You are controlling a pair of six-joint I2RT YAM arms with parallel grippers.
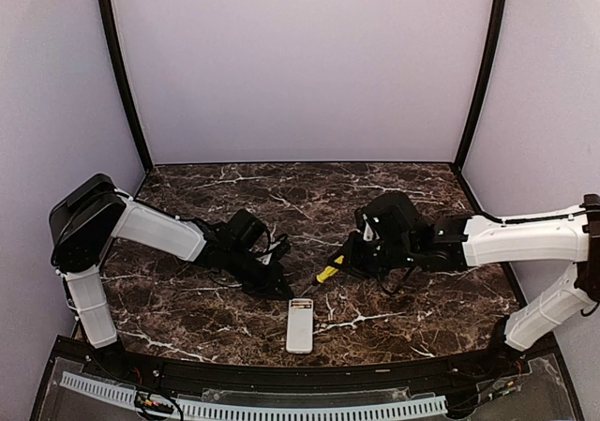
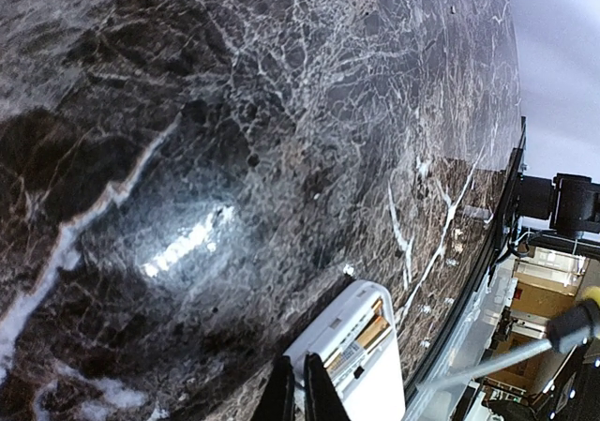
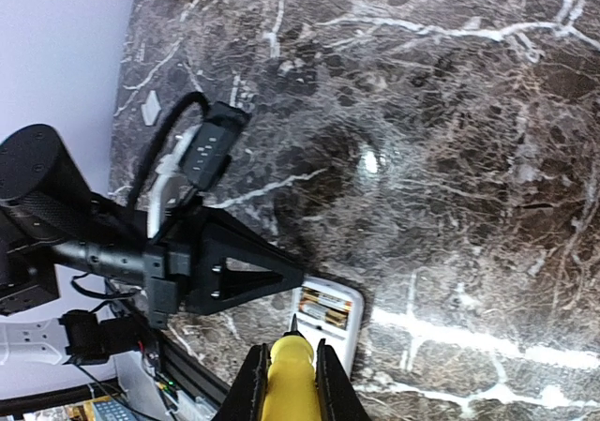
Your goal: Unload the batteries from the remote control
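Observation:
The white remote control lies on the table with its battery compartment uncovered at the far end. Batteries sit in that compartment; they also show as batteries in the right wrist view. My left gripper is shut on the remote's rim at a far corner. My right gripper is shut on the yellow handle of a screwdriver. Its thin grey shaft slants down left toward the compartment in the top view. Whether the tip touches a battery cannot be seen.
The dark marbled table is clear around the remote. A black frame bar runs along the front edge, close to the remote's near end. Pale walls close off the back and sides.

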